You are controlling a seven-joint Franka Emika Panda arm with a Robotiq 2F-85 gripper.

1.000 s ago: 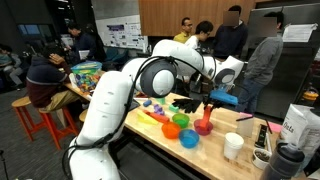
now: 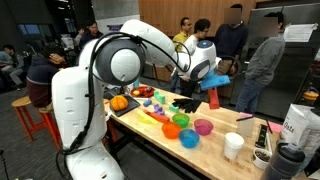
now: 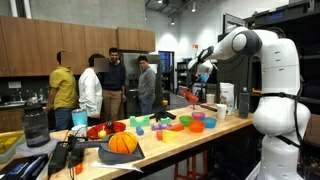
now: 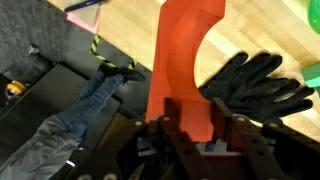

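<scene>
A long red object point(image 4: 185, 60), apparently an arch-shaped block, fills the middle of the wrist view, and my gripper is shut on its near end. From exterior view 1 the red object point(image 2: 213, 98) hangs upright below the gripper point(image 2: 214, 83), above the far side of the table. In exterior view 2 it shows as a small red patch point(image 3: 192, 98) over the table. The fingers' contact with it is partly hidden by the object itself.
Below stand a pink bowl point(image 2: 204, 127), an orange bowl point(image 2: 171, 130), a green bowl point(image 2: 181, 119) and a blue bowl point(image 2: 189, 139). Black gloves point(image 4: 255, 85) lie on the wooden table. A white cup point(image 2: 233, 146) stands nearer the right. People stand behind the table.
My gripper has risen and shifted slightly right in exterior view 1, carrying the red object up from near the pink bowl. The bowls look unmoved.
</scene>
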